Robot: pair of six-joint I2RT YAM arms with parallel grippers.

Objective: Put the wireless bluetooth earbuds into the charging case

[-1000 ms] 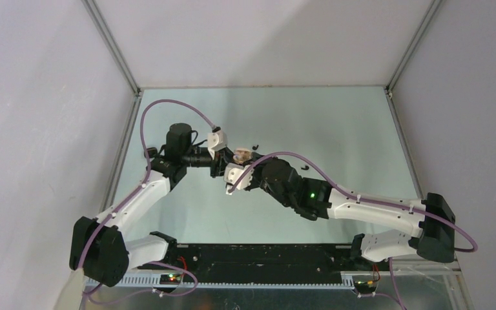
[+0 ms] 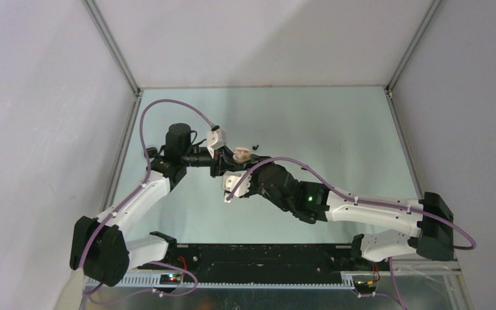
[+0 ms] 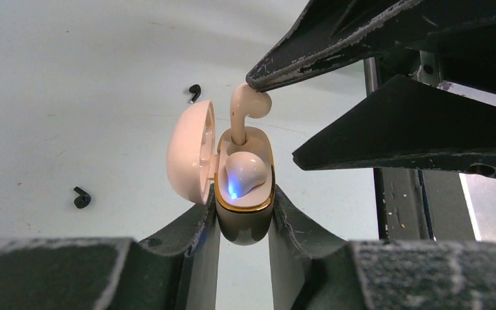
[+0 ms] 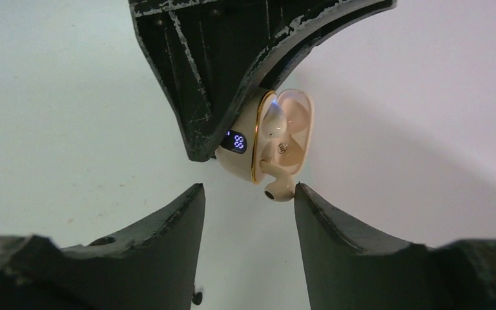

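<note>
In the left wrist view, my left gripper is shut on the cream charging case [image 3: 236,230], its lid [image 3: 188,152] open. One earbud [image 3: 245,169] sits low in the nearer slot beside a blue light. A second earbud [image 3: 257,104] stands with its stem partly in the far slot, its head high above the case. My right gripper is open around that head in the right wrist view; one fingertip [image 4: 300,194] touches or nearly touches it, while the other is well apart. From the top, the arms mostly hide the case [image 2: 241,154].
Two small black earbuds, one farther off [image 3: 195,92] and one at left [image 3: 82,199], lie on the pale table [image 3: 116,135]. The back wall [image 4: 420,116] rises at right in the right wrist view. The table's far right is clear.
Over the last second, my right gripper has moved slightly. The left gripper keeps its hold.
</note>
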